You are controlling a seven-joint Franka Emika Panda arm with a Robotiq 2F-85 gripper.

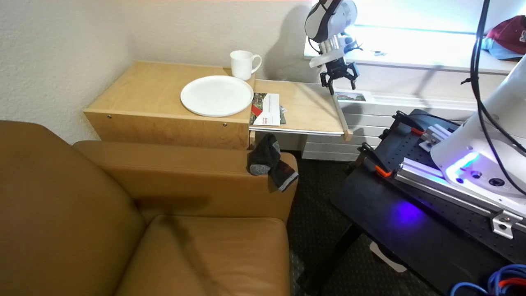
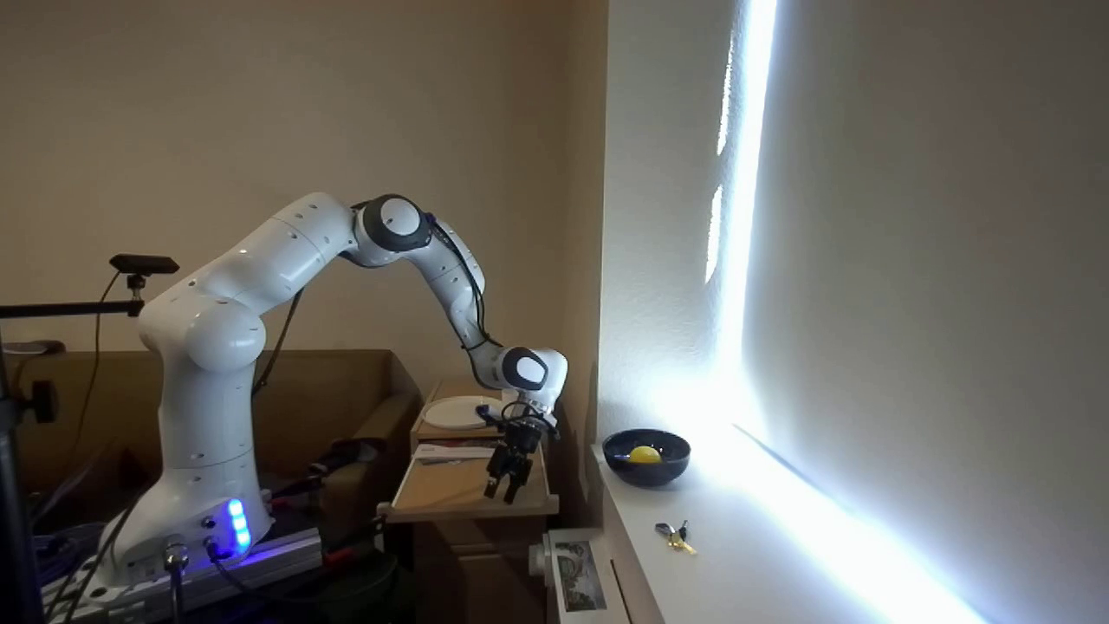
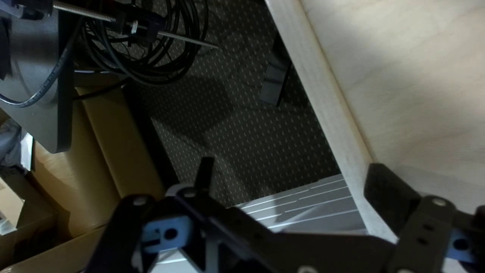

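Note:
My gripper (image 1: 342,89) stands open over the outer end of the pulled-out wooden drawer (image 1: 305,103), with nothing between its fingers. In the wrist view one finger (image 3: 391,195) overlaps the drawer's pale front rail (image 3: 334,113), while the other finger (image 3: 205,175) appears over the dark floor. Whether a fingertip touches the wood I cannot tell. Inside the drawer lie some leaflets (image 1: 269,109) near the cabinet. A white plate (image 1: 217,96) and a white mug (image 1: 242,64) sit on the cabinet top. Dark socks (image 1: 266,158) drape over the sofa arm.
A white slatted radiator (image 1: 330,143) stands below the window, close to the drawer's end. On the sill are a dark bowl (image 2: 646,475) with a yellow thing (image 2: 645,454) inside, and some keys (image 2: 677,537). The brown sofa (image 1: 207,256) occupies the front left.

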